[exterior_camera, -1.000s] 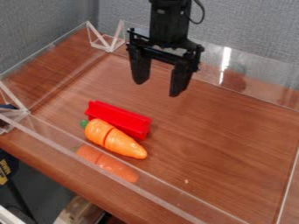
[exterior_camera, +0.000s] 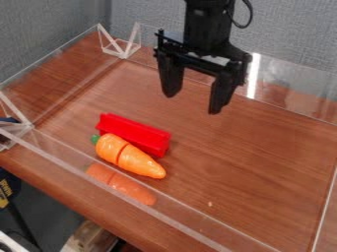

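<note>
My black gripper hangs open above the middle back of the wooden table, its two fingers wide apart with nothing between them. Below it to the left lie a red bar-shaped object and, just in front of that, an orange toy carrot with a green tip.
The wooden table is clear on the right and at the back left. Clear panels edge the table, with white brackets at the back left and left. The orange carrot is reflected in the front panel.
My gripper has shifted slightly to the right over the last second, still open. The red object and carrot have not moved.
</note>
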